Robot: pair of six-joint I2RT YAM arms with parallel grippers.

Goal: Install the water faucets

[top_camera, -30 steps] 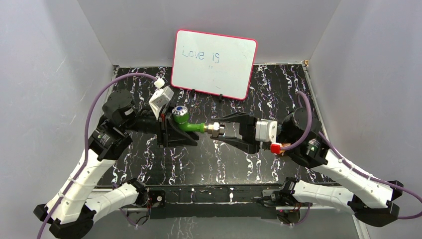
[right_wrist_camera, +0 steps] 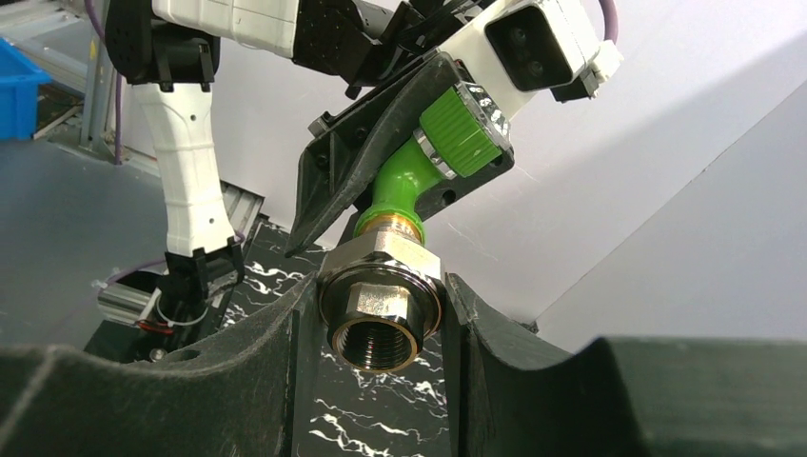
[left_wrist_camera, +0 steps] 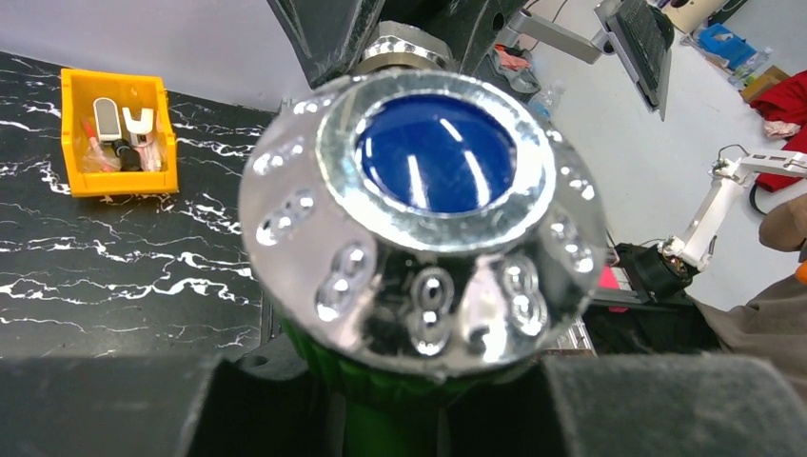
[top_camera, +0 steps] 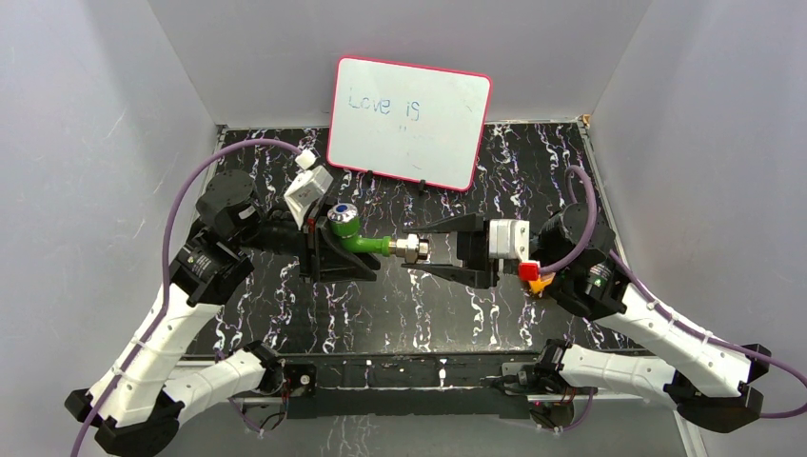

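Note:
A green faucet (top_camera: 366,245) with a chrome-and-blue cap (left_wrist_camera: 428,219) is held in the air between the two arms. My left gripper (top_camera: 354,249) is shut on its green body, whose sides meet the fingers at the bottom of the left wrist view. On the faucet's outlet end sits a metal hex nut (right_wrist_camera: 383,262), with a smaller threaded fitting (right_wrist_camera: 379,328) at its open end. My right gripper is shut on the nut, one finger pad at either side. The cap hides part of the left fingers.
Behind the arms, a red-framed whiteboard (top_camera: 409,119) stands at the back of the black marbled table (top_camera: 409,314). A yellow bin (left_wrist_camera: 124,181) with small items is on the table at the right, mostly behind the right arm from above. The middle front is clear.
The right wrist has rolled slightly around the nut, its white camera housing and red connector shifting. The left arm and the faucet stay in place.

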